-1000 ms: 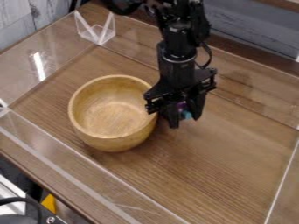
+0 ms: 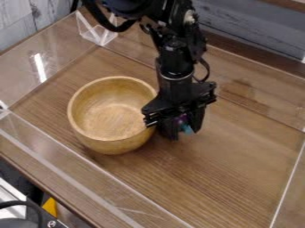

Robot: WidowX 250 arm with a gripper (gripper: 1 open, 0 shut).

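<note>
A black robot arm reaches down from the top centre to the wooden table, its gripper (image 2: 179,114) low beside the right rim of a large wooden bowl (image 2: 110,105). A small object with bluish and purple colour (image 2: 184,124) is partly visible at the fingertips, mostly hidden by them. Whether the fingers are closed on it I cannot tell. The bowl looks empty.
Bare table (image 2: 238,169) lies to the right and in front of the gripper. Clear plastic sheeting or edging runs along the left side. A raised edge is at the back right.
Over the last second the gripper has moved slightly down, staying beside the bowl at the small object, which is now more covered by the fingers. The bowl has moved slightly to the left.
</note>
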